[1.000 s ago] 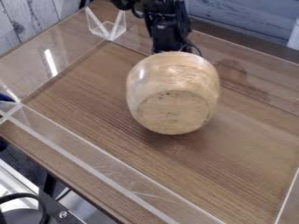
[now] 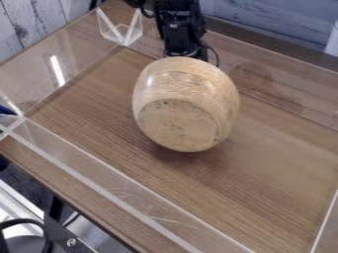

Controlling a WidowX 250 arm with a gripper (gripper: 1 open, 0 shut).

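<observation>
A large, round, light wooden pot (image 2: 185, 107) fills the middle of the view, tipped so its pale base faces the camera. The black gripper (image 2: 185, 57) is behind and above it, mostly hidden by the pot. Its fingers cannot be made out, nor whether they are closed on the pot.
The wooden table (image 2: 106, 178) is clear around the pot. Clear plastic edging runs along its left and front edges, and a clear bracket (image 2: 119, 30) stands at the back left. A black cable (image 2: 27, 223) lies at the bottom left corner.
The pot has shifted slightly to the left, along with the black arm behind it.
</observation>
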